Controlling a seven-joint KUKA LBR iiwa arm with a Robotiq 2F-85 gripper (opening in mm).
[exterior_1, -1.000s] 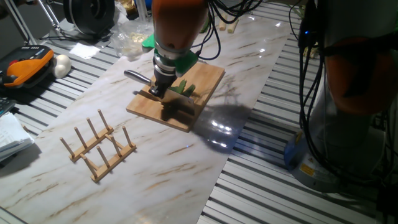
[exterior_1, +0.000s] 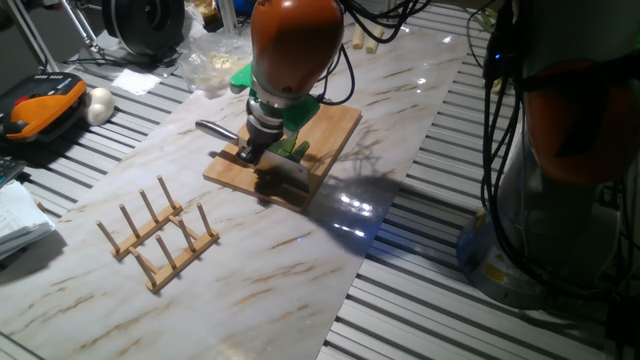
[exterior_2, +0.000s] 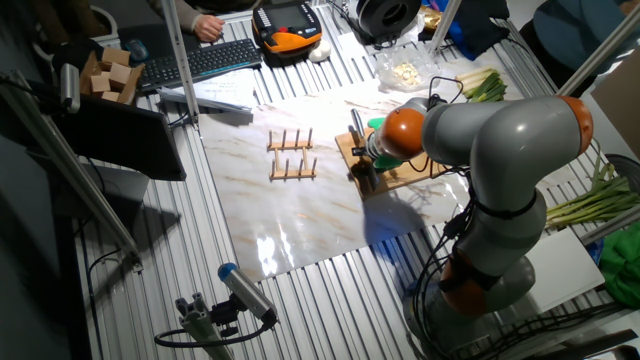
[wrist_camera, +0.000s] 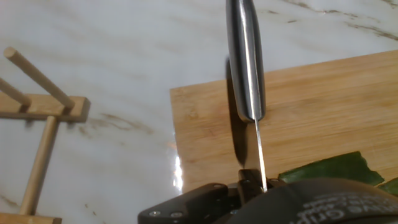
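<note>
My gripper is shut on a knife, pinching the blade near its handle. In the wrist view the metal knife handle (wrist_camera: 247, 62) points away from the fingers (wrist_camera: 186, 204), and the thin blade edge runs down between them. Exterior view 1 shows the broad knife blade (exterior_1: 288, 172) over the wooden cutting board (exterior_1: 337, 128), with its handle (exterior_1: 217, 131) out past the board's left side. Beside the blade lie green vegetable pieces (exterior_1: 291, 146) on the board. Whether the blade's lower edge touches the board or the pieces cannot be told.
A wooden peg rack (exterior_1: 160, 235) stands empty on the marble-patterned sheet, off the board's near left. Behind are a plastic bag (exterior_2: 405, 70) and leafy vegetables (exterior_2: 488, 85). The sheet between rack and board is clear.
The knife has come slightly down in exterior view 1, its handle sitting lower and its blade showing broader. The arm above has shifted a little; rack and board have stayed put.
</note>
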